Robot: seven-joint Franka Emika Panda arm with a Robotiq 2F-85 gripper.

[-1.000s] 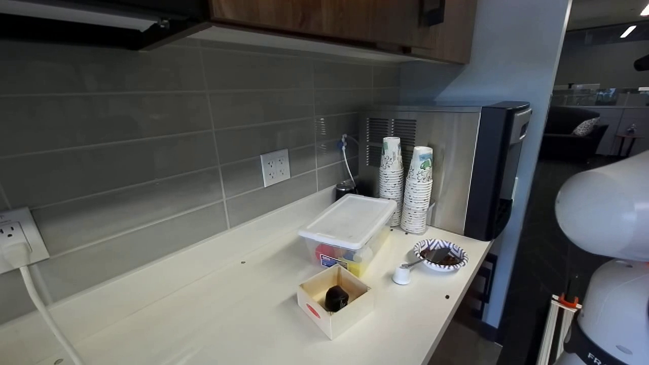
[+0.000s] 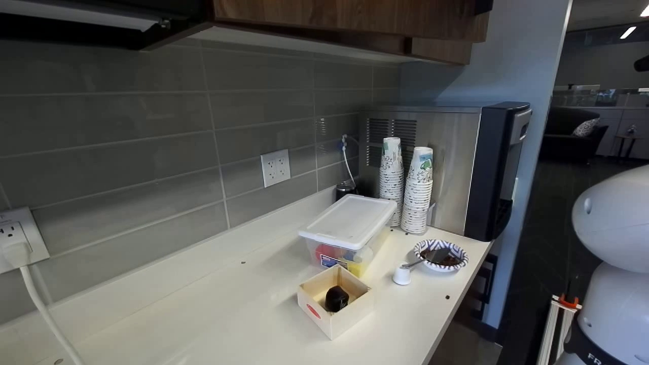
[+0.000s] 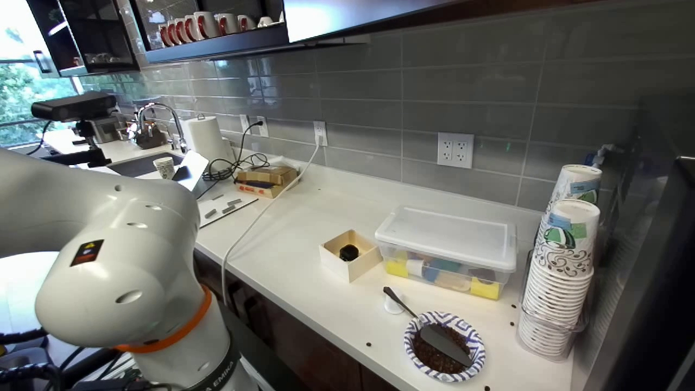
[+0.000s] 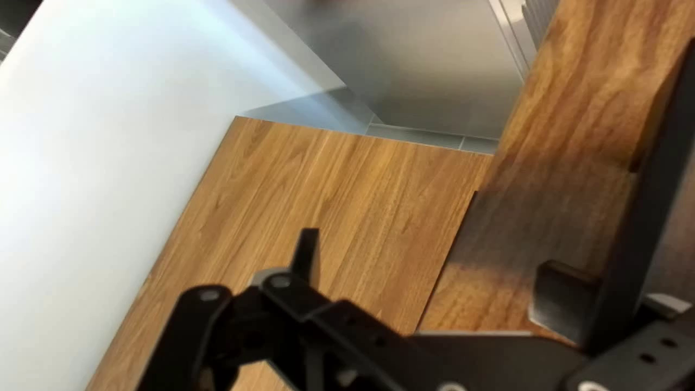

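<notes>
My gripper shows only in the wrist view, its two fingers (image 4: pixel 304 257) wide apart and nothing visibly held between them. Close in front of it is the wooden cabinet door (image 4: pixel 586 104). A long black handle (image 4: pixel 651 195) runs along that door at the right, close beside the right finger; whether they touch I cannot tell. In exterior view 1 the upper cabinet door (image 2: pixel 316 17) stands slightly ajar, its lower edge angled away from the cabinet's underside. Another wood panel (image 4: pixel 365 195) lies left of a dark gap. The gripper is out of both exterior views.
Below, the counter (image 2: pixel 243 304) holds an open wooden box (image 2: pixel 322 316) with a black item, a lidded clear bin (image 2: pixel 350 222), stacked paper cups (image 2: pixel 417 194) and a patterned bowl (image 2: pixel 459 258). A steel machine (image 2: pixel 450 158) stands at the counter's end.
The cabinet door has swung outward from nearly flush to slightly ajar, and its black handle has shifted right. The white arm has moved right and a little lower in exterior view 1.
</notes>
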